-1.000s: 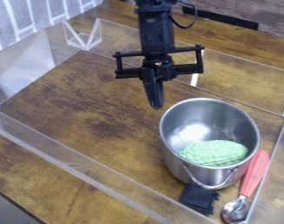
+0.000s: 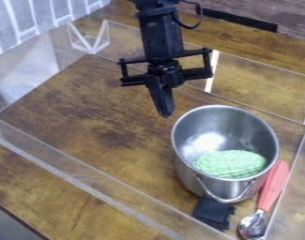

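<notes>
My black gripper (image 2: 165,101) hangs over the wooden table, above and left of a steel pot (image 2: 192,141), its narrow tip shut with nothing visible between. A pale green textured object (image 2: 230,161) lies inside the pot. To the right of the pot, a red-handled scoop (image 2: 271,187) lies on the table, and a small black object (image 2: 214,214) lies just below the pot.
Clear plastic walls (image 2: 54,164) border the work area. The left and middle of the wooden table (image 2: 80,112) are bare. A white slatted object (image 2: 23,23) stands at the back left.
The arm and gripper have shifted slightly. The pot and the objects around it have not moved.
</notes>
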